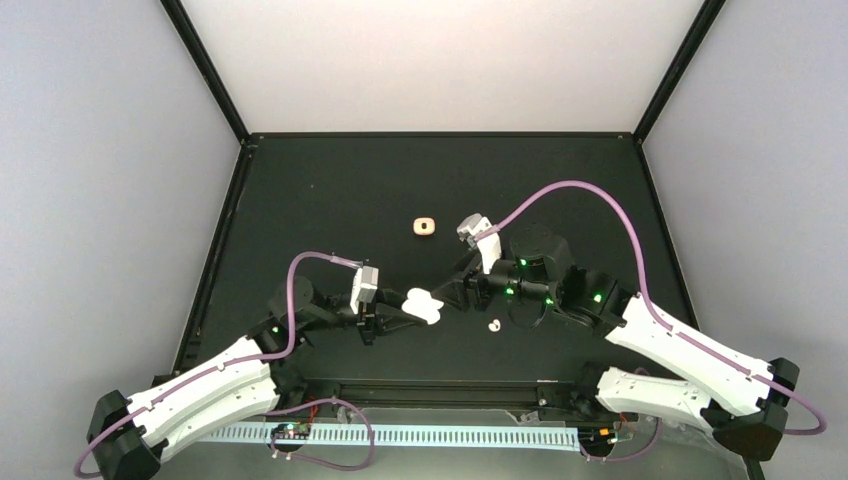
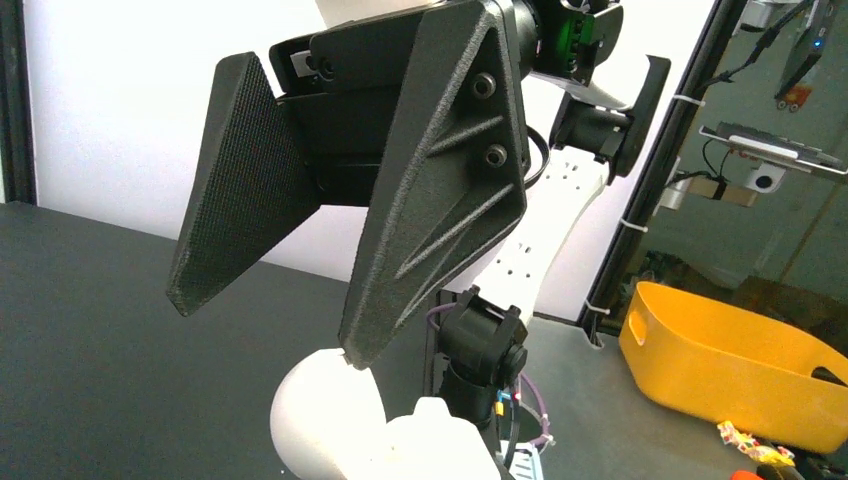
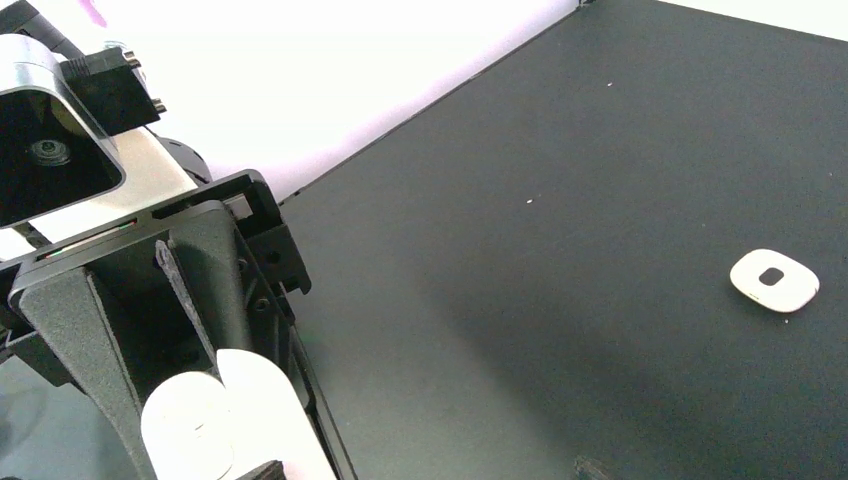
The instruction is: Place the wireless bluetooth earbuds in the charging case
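The white charging case (image 1: 423,306) is held in my left gripper (image 1: 397,310), which is shut on it. Its lid (image 2: 320,410) stands raised. My right gripper (image 1: 450,290) is just right of the case, its fingers parted; one fingertip is at the lid's edge in the left wrist view. A small white earbud (image 1: 494,325) lies on the table below the right gripper. A small cream square piece (image 1: 424,226) with a dark centre (image 3: 752,272) lies further back on the table.
The black table (image 1: 340,190) is clear at the back. A yellow bin (image 2: 720,370) shows beyond the table in the left wrist view.
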